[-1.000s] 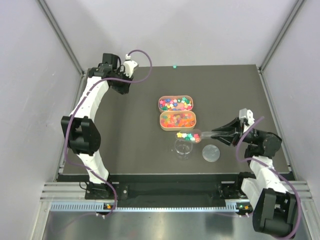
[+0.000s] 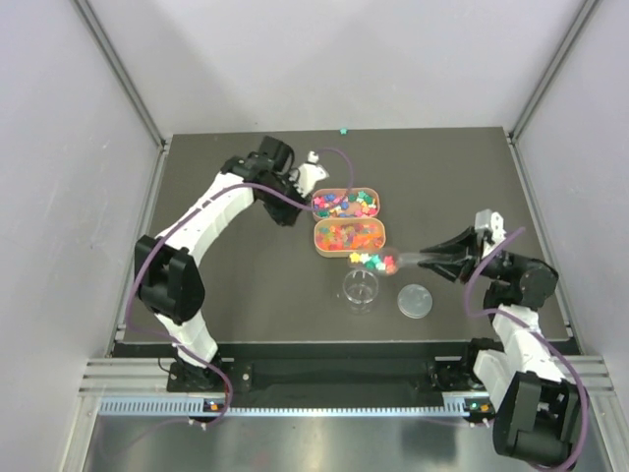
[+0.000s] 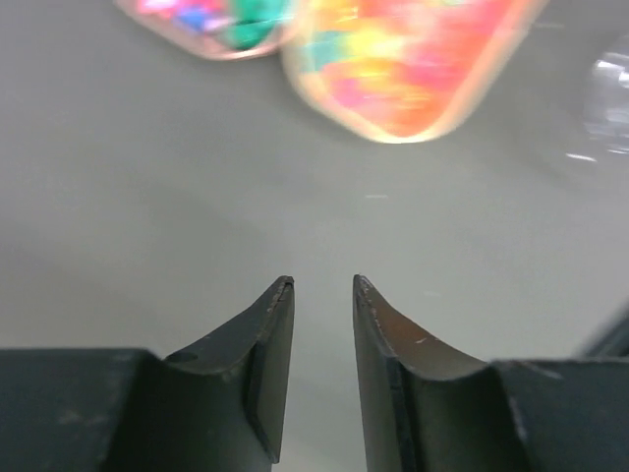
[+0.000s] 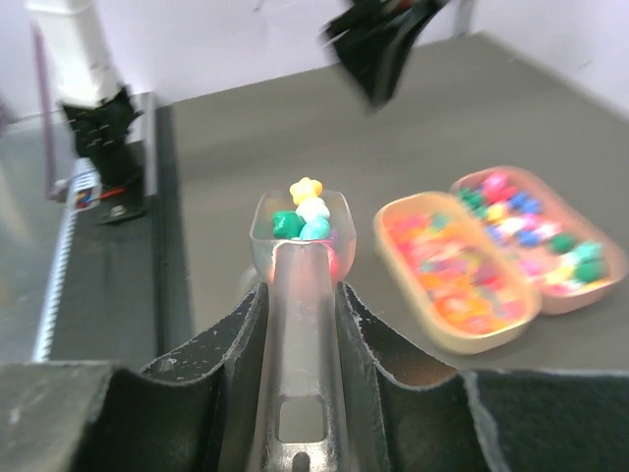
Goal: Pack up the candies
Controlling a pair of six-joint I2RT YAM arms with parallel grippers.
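Observation:
A clear scoop (image 4: 305, 344) is held by its handle in my right gripper, shut on it. Star-shaped candies (image 4: 313, 218) in several colours fill its bowl, which in the top view hangs just behind the clear jar (image 2: 361, 287). Flat on the table right of the jar lies a round clear lid (image 2: 415, 301). Two bins touch: one with orange and yellow candies (image 2: 351, 236), the one behind it with multicoloured candies (image 2: 346, 204). My left gripper is part open and empty, over bare table left of the bins.
The left arm (image 2: 285, 182) reaches close to the back bin's left side. A tiny teal piece (image 2: 343, 131) sits at the table's back edge. Bare table (image 2: 442, 187) spreads right of the bins and at the front left.
My left arm has swung right and forward from the back left toward the bins. The loaded scoop went slightly back and right.

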